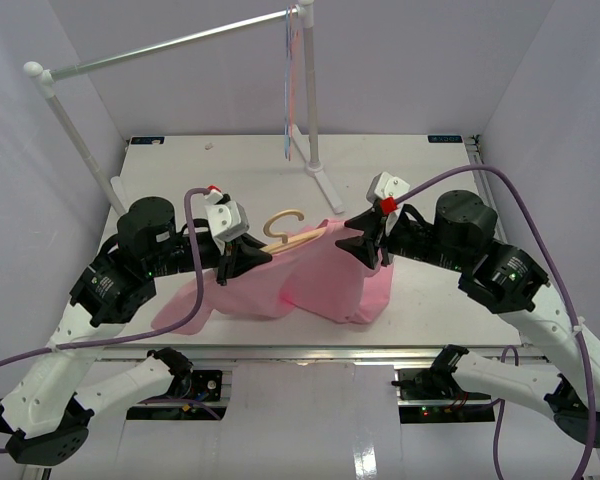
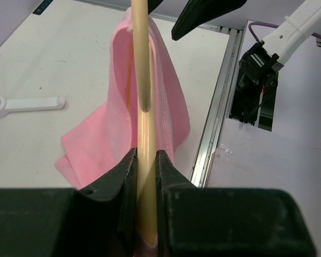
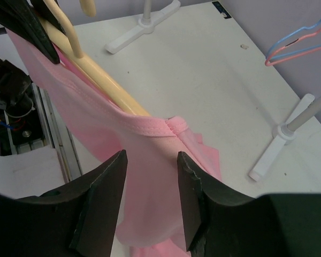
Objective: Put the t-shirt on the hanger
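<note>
A wooden hanger [image 1: 283, 219] lies with its bar partly inside the pink t-shirt [image 1: 320, 285], which drapes down onto the table. My left gripper [image 1: 248, 258] is shut on the hanger's bar, seen running straight up from the fingers [image 2: 170, 201] in the left wrist view. At the shirt's raised right end is my right gripper [image 1: 365, 238]; in the right wrist view its fingertips [image 3: 115, 171] stand apart, around the pink fabric at the end of the bar, with a gap between them.
A white rack [image 1: 170, 40] stands behind, with blue and pink hangers [image 1: 292, 90] on its rail and its feet [image 1: 320, 185] on the table [image 1: 420, 160]. The table is otherwise clear at back and right.
</note>
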